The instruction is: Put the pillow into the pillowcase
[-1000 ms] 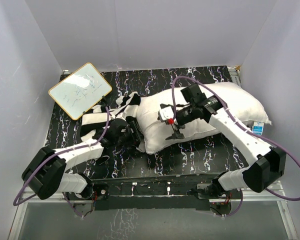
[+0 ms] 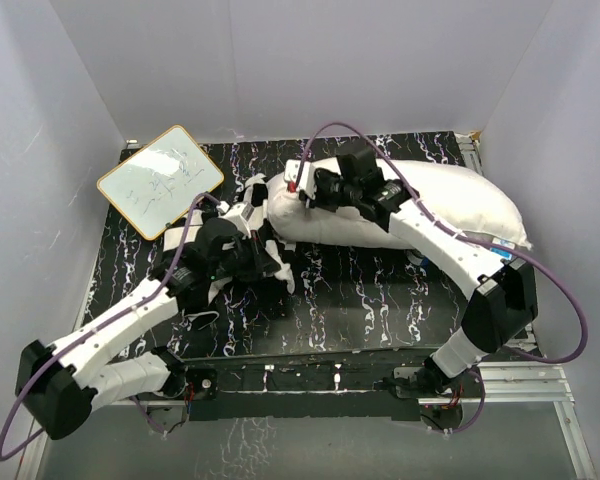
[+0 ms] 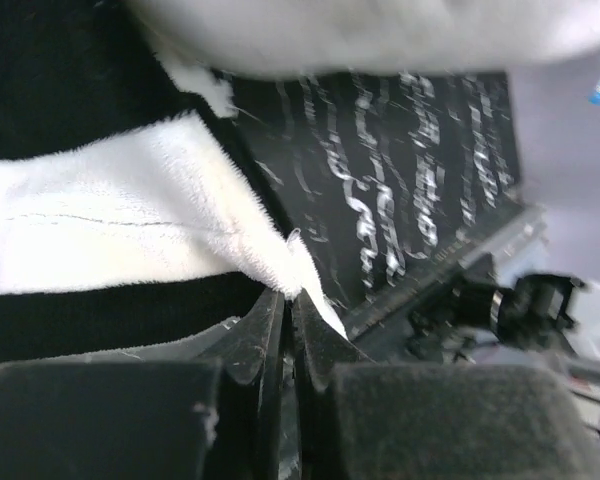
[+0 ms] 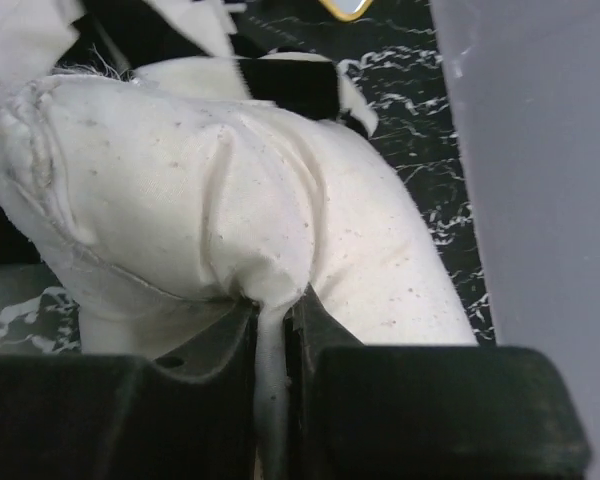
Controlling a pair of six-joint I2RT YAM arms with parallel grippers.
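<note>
The white pillow (image 2: 430,200) stretches across the right half of the table, its left end bunched up. My right gripper is shut on that end, a fold squeezed between its fingers. The black and white striped pillowcase (image 3: 100,220) lies at the left, partly under my left arm in the top view. My left gripper is shut on the edge of the pillowcase, at a thin white flap.
A whiteboard (image 2: 160,180) with a yellow frame lies at the back left. Grey walls surround the dark marbled table (image 2: 370,310). The table's front middle is bare.
My right gripper has moved back and shut on the pillow's end, which has lifted and moved toward the back, leaving bare table in front. My left gripper has shifted slightly.
</note>
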